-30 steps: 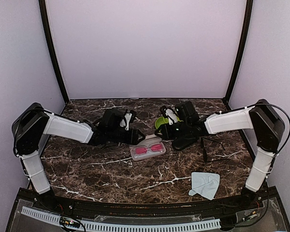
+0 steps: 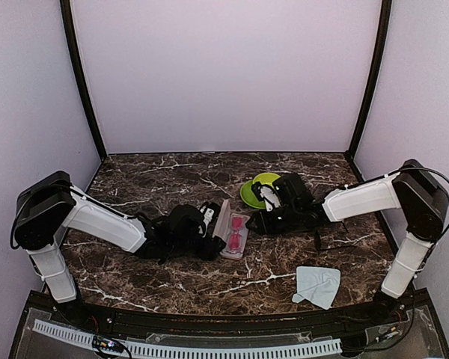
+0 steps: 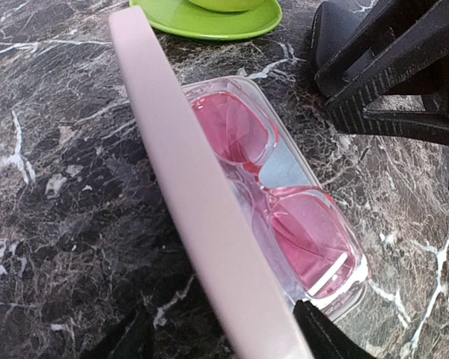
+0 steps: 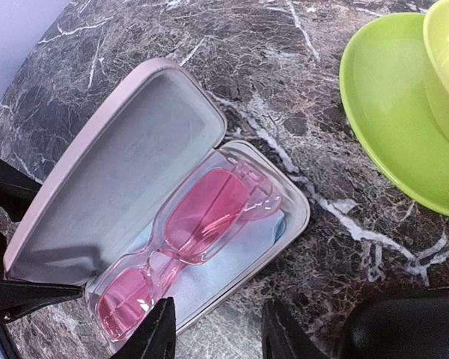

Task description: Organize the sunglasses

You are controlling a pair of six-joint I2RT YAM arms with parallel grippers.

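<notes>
A pale pink case [image 2: 233, 243] stands with its lid [image 3: 187, 172] raised, slanted along the case's left side. Pink sunglasses [image 4: 206, 215] rest inside the case, folded, lenses facing up. At the lid's near end is my left gripper [image 2: 213, 241], its fingers [image 3: 132, 334] parted on either side of the lid; whether they touch it is unclear. Beside the case's right long side, my right gripper is open and empty. Dark sunglasses [image 2: 331, 244] lie unfolded on the table to the right, partly hidden by the right arm.
Behind the case are a green plate [image 4: 374, 97] and a lime bowl [image 4: 443, 71]. A black object [image 4: 411, 321] lies by my right gripper. A pale blue cloth [image 2: 317, 286] is at front right. The front left table is bare.
The case has turned from lying crosswise to pointing away from the front edge, its lid swinging to the left. My left gripper has come toward the front; the right gripper shifted slightly forward.
</notes>
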